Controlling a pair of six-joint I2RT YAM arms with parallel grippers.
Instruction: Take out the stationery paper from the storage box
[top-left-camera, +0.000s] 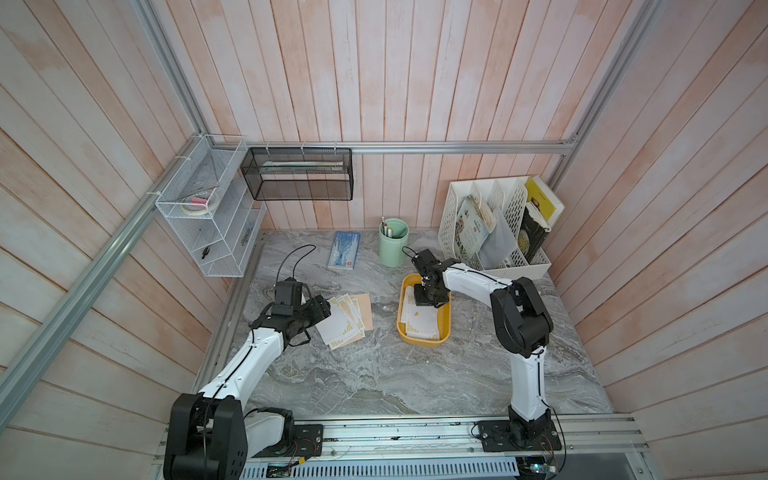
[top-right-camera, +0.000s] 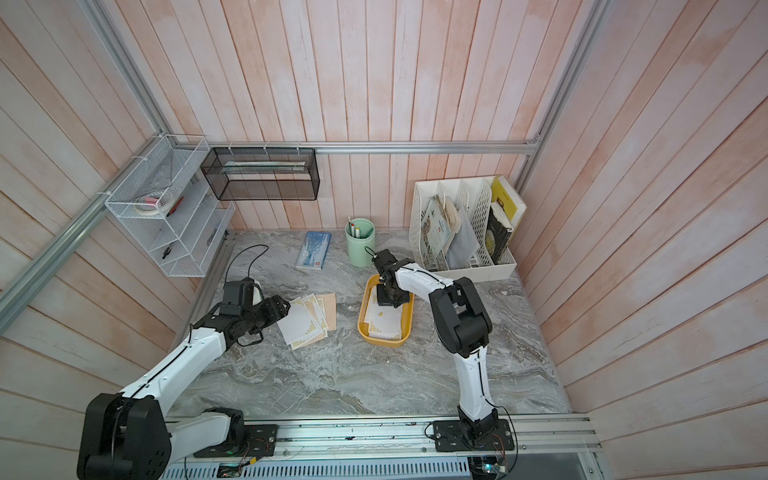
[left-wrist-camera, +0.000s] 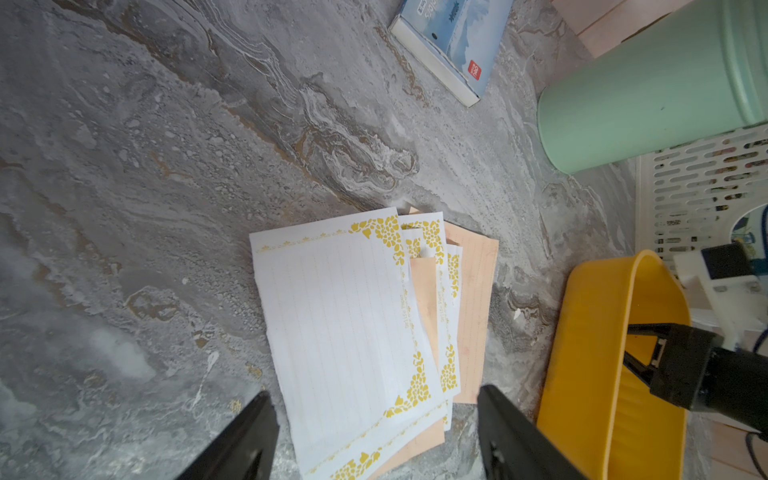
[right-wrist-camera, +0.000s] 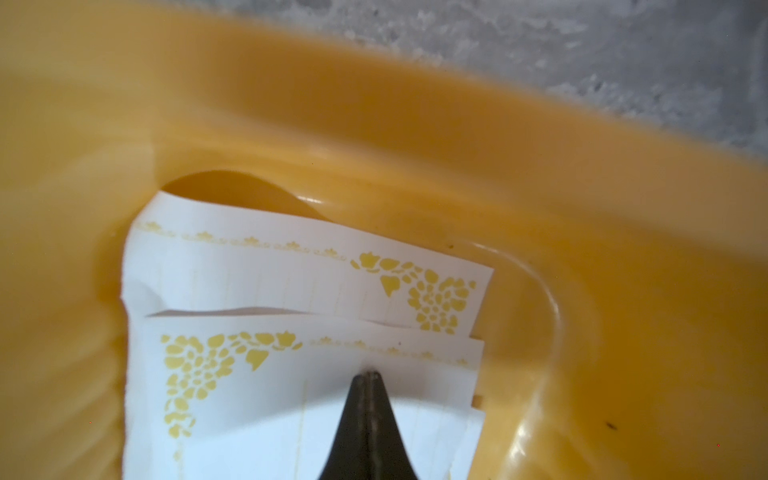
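White stationery paper with yellow floral corners (right-wrist-camera: 240, 384) lies in the yellow storage box (top-left-camera: 405, 336). Its sheets overlap, and the top one sits a little askew. Down inside the box, my right gripper is shut with its tips together over the paper. No sheet shows between them; the paper lies flat around and under the tips. Over the table to the left, my left gripper is open, above a fanned pile of similar white and tan sheets (left-wrist-camera: 344, 320) outside the box.
Behind the box stands a green pen cup (top-left-camera: 393, 249), with a blue box (top-left-camera: 344, 249) to its left. A white file rack (top-left-camera: 456, 264) holding books occupies the back right. The front of the table is clear.
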